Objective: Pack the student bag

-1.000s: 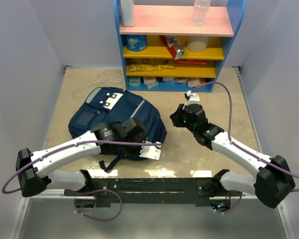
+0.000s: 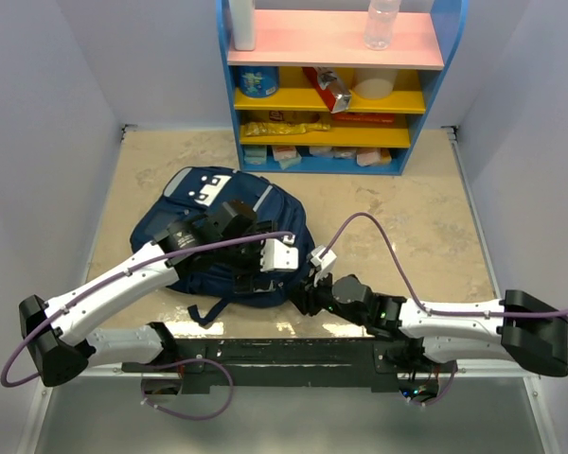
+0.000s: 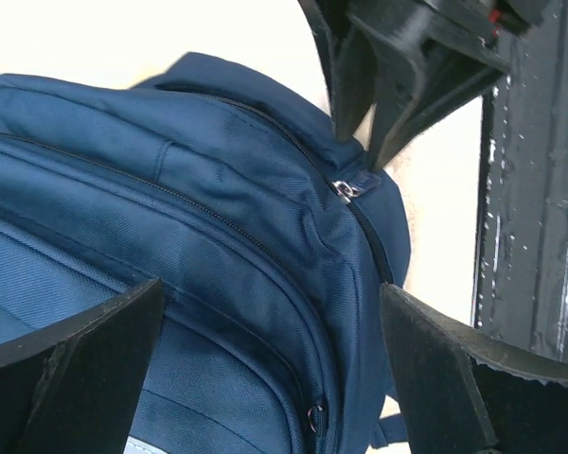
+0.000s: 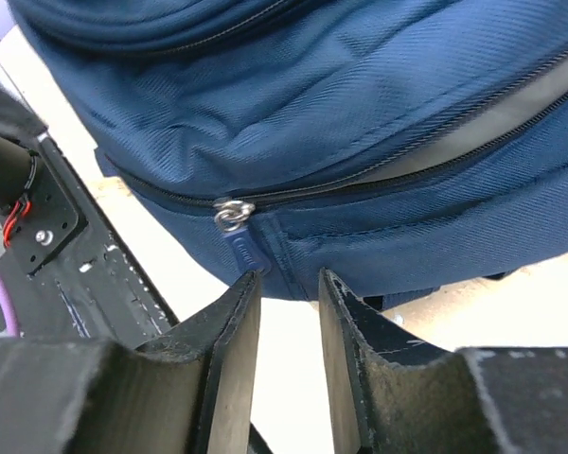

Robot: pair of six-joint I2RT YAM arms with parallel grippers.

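A navy backpack [image 2: 170,213] lies on the mat, a zipper along its near side with a pull tab [image 4: 246,248]. My left gripper stands open above the bag, fingers wide apart over the fabric. My right gripper is at the bag's near right edge, its fingertips a short gap apart beside the pull tab, nothing visibly held. In the left wrist view the right gripper's dark fingers show just above a zipper pull [image 3: 348,189].
A blue shelf unit [image 2: 412,142] with bottles, a canister, packets and boxes stands at the back. The mat [image 2: 417,208] is clear to the bag's right. A dark rail runs along the front edge.
My right gripper has come down and left from the open mat to the bag's near edge. My left arm has shifted slightly up and left over the bag.
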